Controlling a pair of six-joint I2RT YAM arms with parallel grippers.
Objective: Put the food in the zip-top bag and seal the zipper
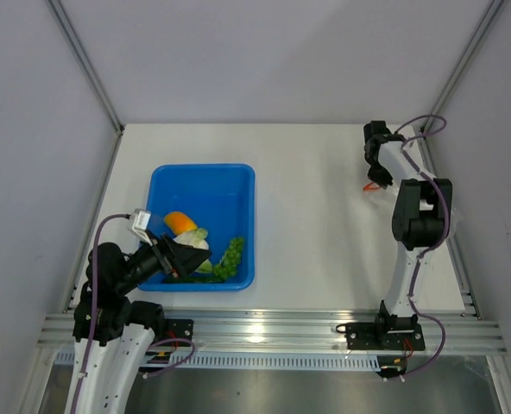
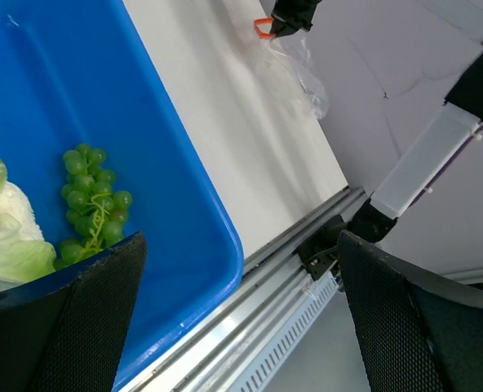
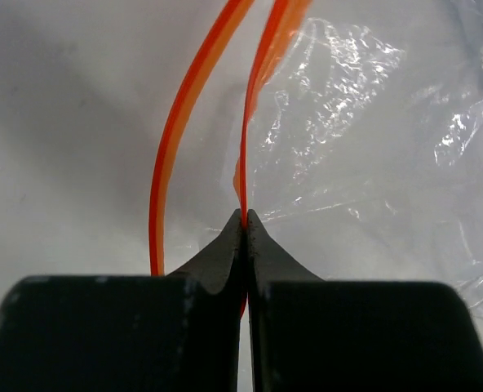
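Observation:
A clear zip top bag [image 3: 364, 171] with an orange zipper edge fills much of the right wrist view. My right gripper is shut on one lip of that edge; the other orange lip [image 3: 170, 147] curves free to the left, so the mouth gapes. In the top view the arm hides most of the bag. My left gripper stands open over the tray's near side, nothing between its fingers. The blue tray [image 1: 254, 216] holds an orange food item [image 1: 179, 222], a cabbage-like vegetable [image 2: 17, 237], green grapes [image 2: 95, 192] and a dark green item, partly under the left gripper.
Between tray and bag the white table [image 1: 312, 216] is clear. A metal rail [image 1: 264, 319] runs along the front edge, and grey walls [image 1: 281, 60] close off the back and sides.

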